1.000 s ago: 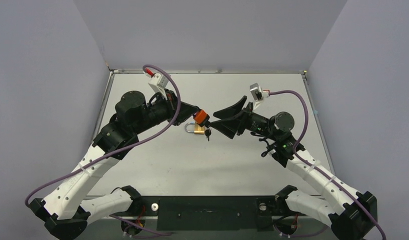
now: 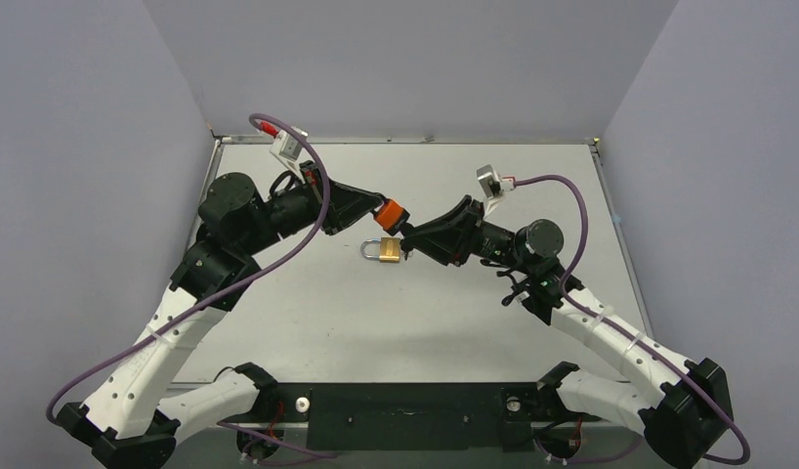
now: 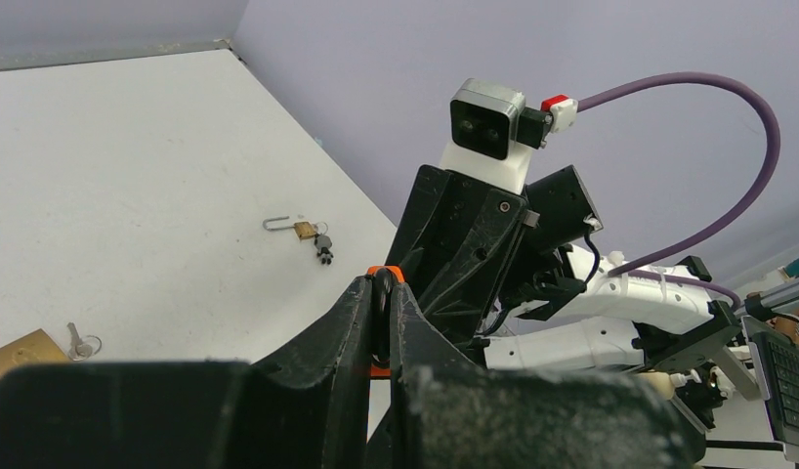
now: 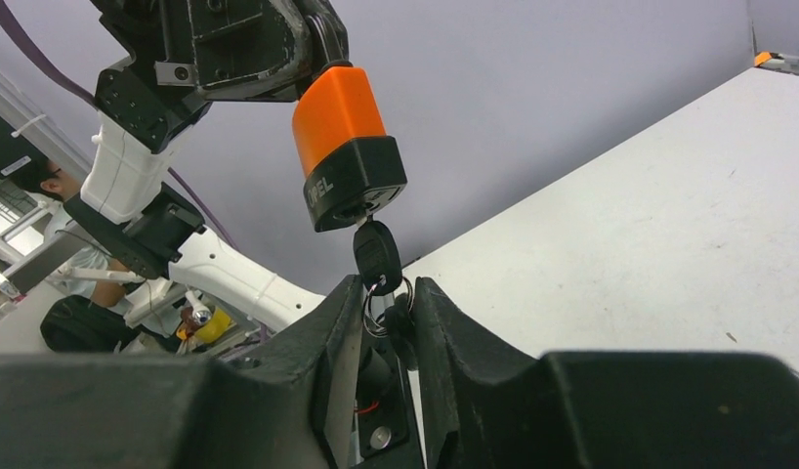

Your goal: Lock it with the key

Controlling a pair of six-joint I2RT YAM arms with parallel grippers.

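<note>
My left gripper (image 2: 379, 202) is shut on the shackle of an orange padlock with a black lower end (image 4: 339, 125), its body slanting down toward the right arm. In the left wrist view only a bit of the padlock's orange (image 3: 396, 273) shows past the fingers. A black-headed key (image 4: 378, 256) sticks up into the padlock's underside; how deep it sits cannot be told. From its head hang a metal ring (image 4: 369, 319) and a second dark key (image 4: 401, 340). The right gripper is part open around the ring, a gap showing between its fingertips.
On the white table (image 2: 308, 322) lies a brass padlock (image 2: 390, 250) below the grippers. The left wrist view shows one brass padlock (image 3: 26, 354) near a key (image 3: 78, 342), and another (image 3: 305, 231) with dark keys farther off. The front table is clear.
The left arm has shifted a little left with the orange padlock. My right gripper has come slightly left, and its fingers have drawn closer together around the hanging keys and ring.
</note>
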